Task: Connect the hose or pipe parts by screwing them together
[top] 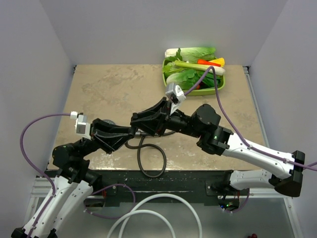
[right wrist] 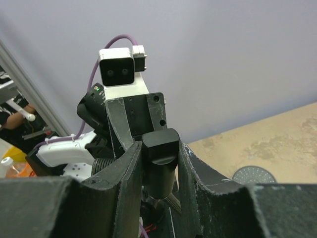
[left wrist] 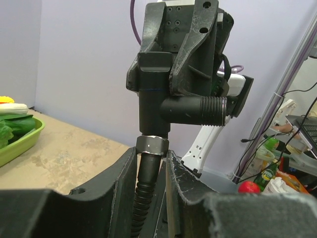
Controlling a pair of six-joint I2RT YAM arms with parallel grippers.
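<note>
A dark hose (top: pixel 163 161) loops on the beige counter. In the left wrist view, its ribbed end rises to a metal nut (left wrist: pixel 151 145), held between the fingertips of my left gripper. Just above the nut is a black fitting (left wrist: pixel 154 109) with a threaded side branch; my right gripper's fingertips are on either side of it. In the right wrist view the fitting's squared top sits between the fingertips. Whether fitting and hose are fully joined I cannot tell.
A green basket of vegetables (top: pixel 166 79) stands at the back right. A round grey disc (right wrist: pixel 252 174) lies on the counter. White tubes (top: pixel 195 218) loop below the front edge. The back left of the counter is clear.
</note>
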